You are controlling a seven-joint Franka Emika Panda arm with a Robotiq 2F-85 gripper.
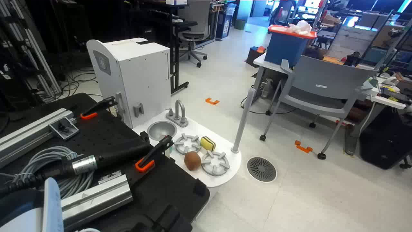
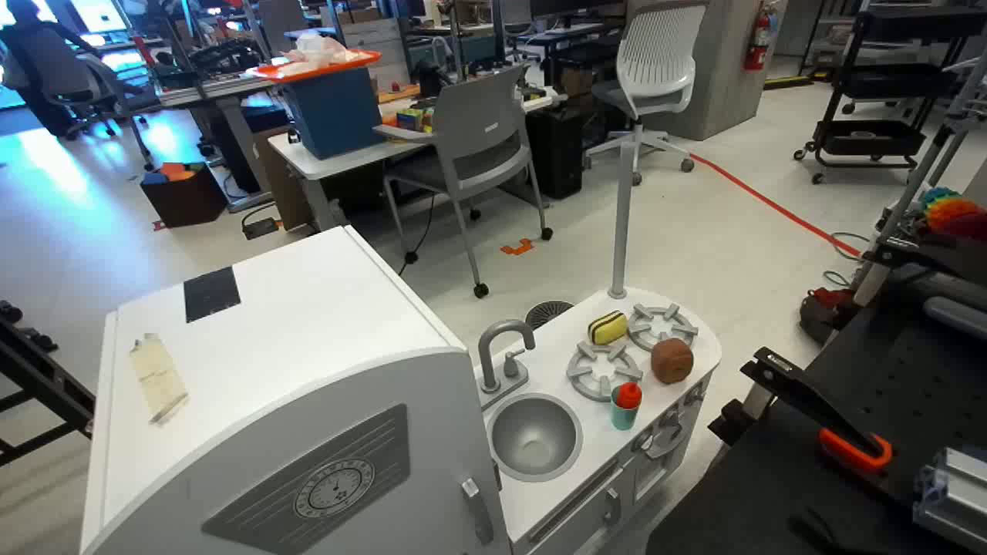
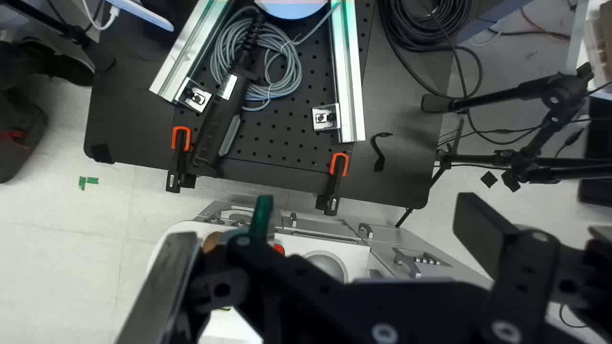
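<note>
In the wrist view my gripper stands open, its two dark fingers wide apart with nothing held between them. Beneath it, partly covered by its body, is the white toy kitchen (image 2: 555,504). On the kitchen's counter, a brown round object (image 2: 672,361) rests at the edge of the right burner (image 2: 659,324). A yellow, dark-striped sponge (image 2: 607,327) lies behind the burners. Beside the left burner (image 2: 601,371) is a teal cup (image 2: 624,412) with a red item (image 2: 629,396) in its top. The grey sink (image 2: 534,439) looks empty. Neither exterior view shows the gripper.
The tall white cabinet (image 1: 146,73) rises beside the sink, and a grey post (image 1: 243,120) stands at the counter's other end. A curved faucet (image 1: 178,110) overhangs the sink. The black table (image 3: 396,172) carries orange-handled clamps (image 3: 338,163), metal rails and coiled cable.
</note>
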